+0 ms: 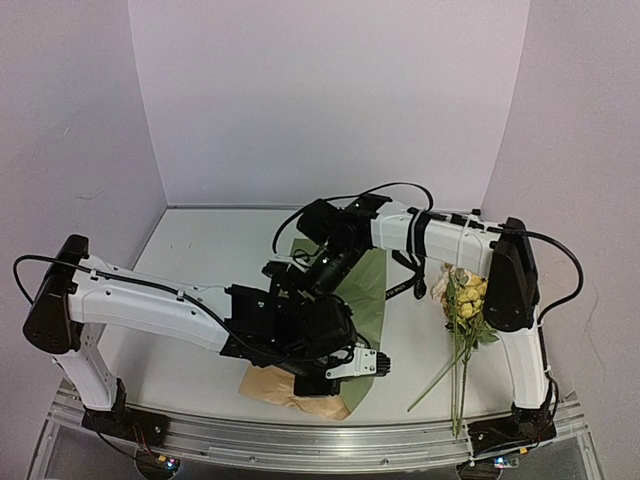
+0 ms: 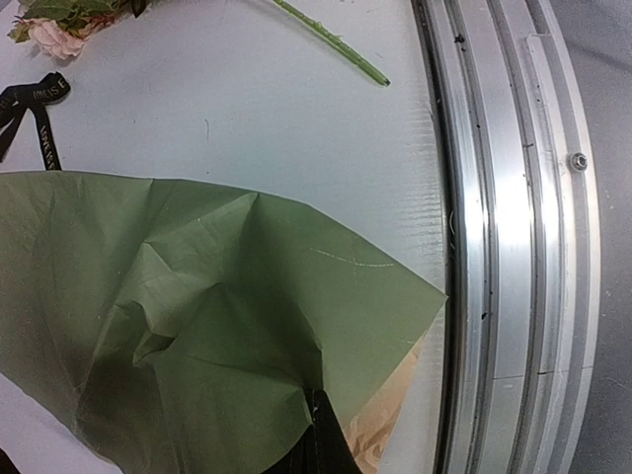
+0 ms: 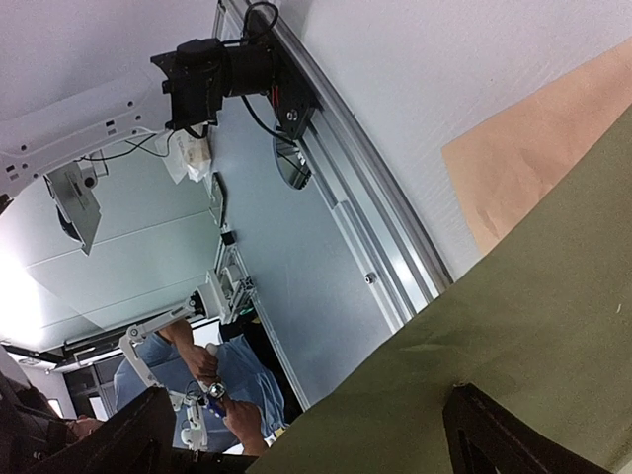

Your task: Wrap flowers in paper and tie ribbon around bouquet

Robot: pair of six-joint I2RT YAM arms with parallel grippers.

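Observation:
A green wrapping paper sheet [image 1: 365, 270] lies over a peach paper sheet [image 1: 285, 392] in the middle of the table. In the left wrist view my left gripper is shut on the green sheet, which is creased around the fingertips. My right gripper stands open at the green sheet's edge, its fingers [image 3: 494, 434] wide apart. From above, the arms cover much of the paper and both sets of fingertips. The flowers [image 1: 466, 302], yellow heads on long green stems, lie at the right. A black printed ribbon [image 1: 410, 283] rests between paper and flowers.
A metal rail [image 1: 320, 443] runs along the front edge. The two forearms are close together over the paper. Bare white table shows at the back left [image 1: 215, 240] and between the ribbon and the flowers.

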